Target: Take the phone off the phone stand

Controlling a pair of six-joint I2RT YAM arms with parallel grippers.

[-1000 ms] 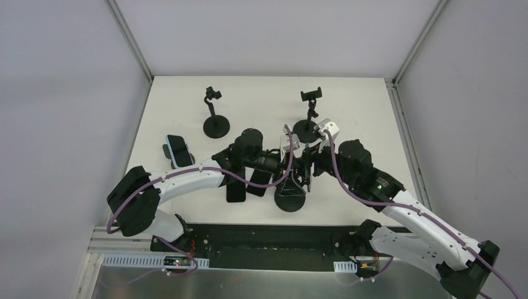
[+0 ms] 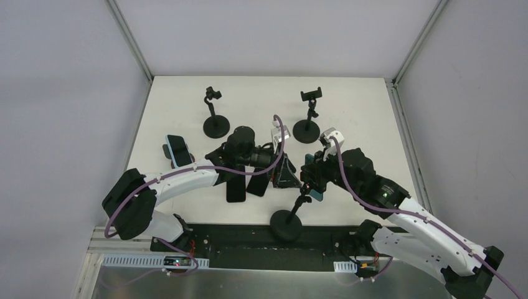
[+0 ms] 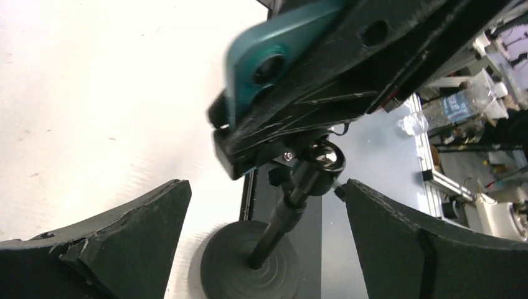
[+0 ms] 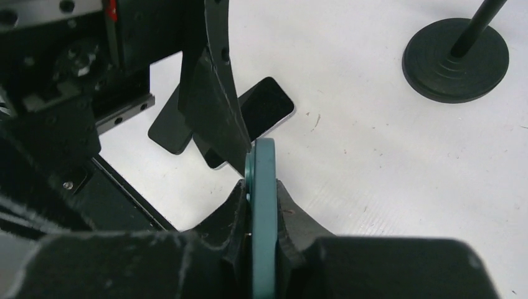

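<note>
A teal phone [image 4: 266, 205] is held by its edge in my right gripper, whose fingers are shut on both faces. The black phone stand [image 2: 286, 225] leans, with its round base over the table's front edge. In the left wrist view the stand's ball joint [image 3: 324, 159] sits just below the phone and the right gripper; whether its clamp still grips the phone is hidden. My left gripper is open, with nothing between its fingers, facing the stand's neck from the left.
Two empty stands, left [image 2: 216, 126] and right [image 2: 306, 131], occupy the back. Another phone [image 2: 179, 151] rests on a stand at left. Dark phones [image 2: 236, 189] lie flat near the left gripper. The table's right side has free room.
The stand's base has swung toward the front edge and the stand now leans. My right gripper and the phone have tilted and shifted slightly forward. The left gripper has drawn back a little leftward.
</note>
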